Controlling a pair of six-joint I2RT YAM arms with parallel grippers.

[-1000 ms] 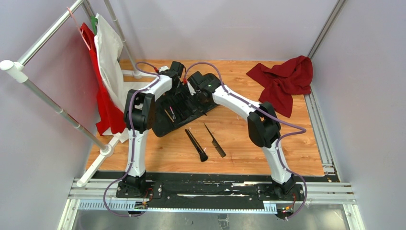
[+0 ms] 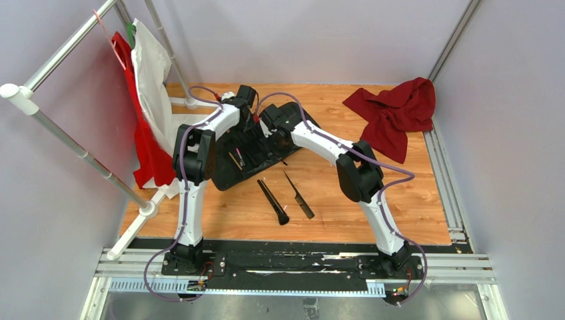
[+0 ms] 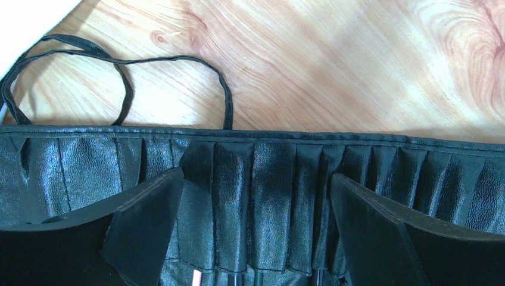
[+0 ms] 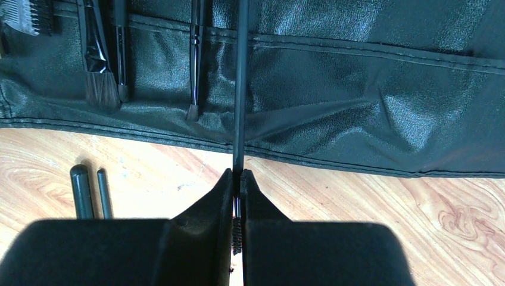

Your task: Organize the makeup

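A black makeup roll (image 2: 230,175) lies unrolled on the table, its stitched pockets (image 3: 271,202) filling much of the left wrist view. Several brushes, such as a flat brush (image 4: 98,65) and a thin brush (image 4: 195,77), sit in it. My right gripper is shut on a slim black spoolie brush (image 4: 239,113); its handle reaches up over the roll and its bristles show between the fingers. Over the pockets my left gripper stands open, nothing held between its fingers. Whether those fingers touch the roll I cannot tell.
In front of the roll lie a big fluffy brush (image 2: 282,217), a slim stick beside it, and a black comb (image 2: 304,205). A red cloth (image 2: 400,110) covers the right back. At left stands a clothes rack (image 2: 70,141). The right front table is clear.
My right arm has shifted slightly to the left, its gripper moving a little way over the roll. The left arm and the loose tools have stayed put.
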